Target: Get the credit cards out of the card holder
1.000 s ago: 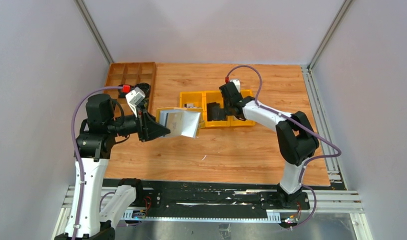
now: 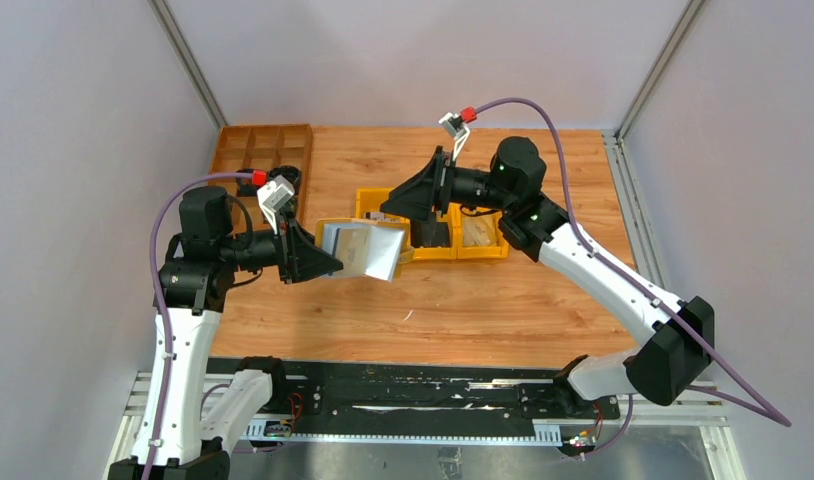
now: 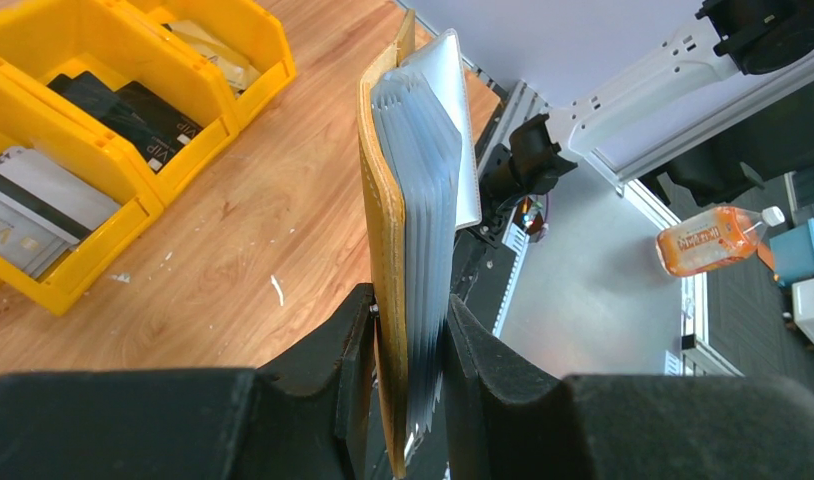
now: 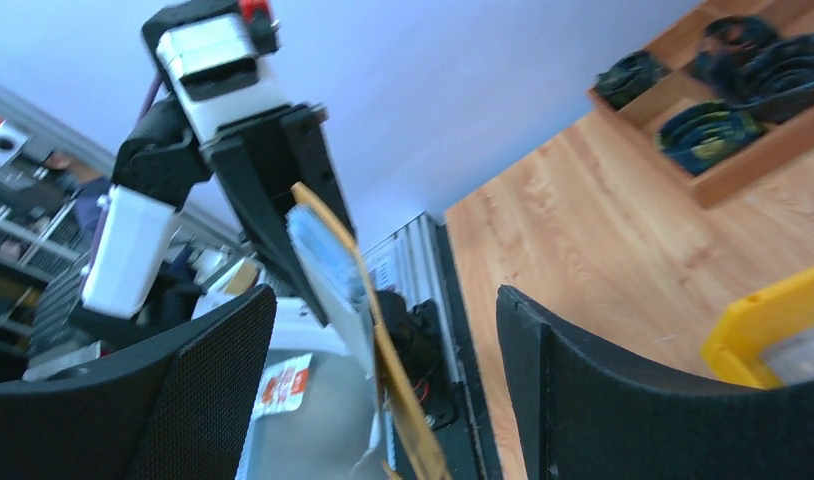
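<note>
A tan card holder (image 3: 382,230) with clear, bluish plastic sleeves and a white flap stands upright in my left gripper, which is shut on it; from above the holder (image 2: 359,247) appears fanned open, a card-like piece showing. My right gripper stands open up and to the right of the holder in the top view, over the back of the yellow bins (image 3: 249,110), apart from the holder. The bins hold white cards (image 3: 33,210), dark cards (image 3: 113,115) and beige items (image 3: 213,50).
A wooden compartment tray (image 2: 233,140) with dark coiled items is at the back left. The front and right of the wooden table (image 2: 453,310) are clear.
My right arm has risen from over the bins and moved left toward the holder, its gripper now higher. The left gripper and holder have barely moved.
</note>
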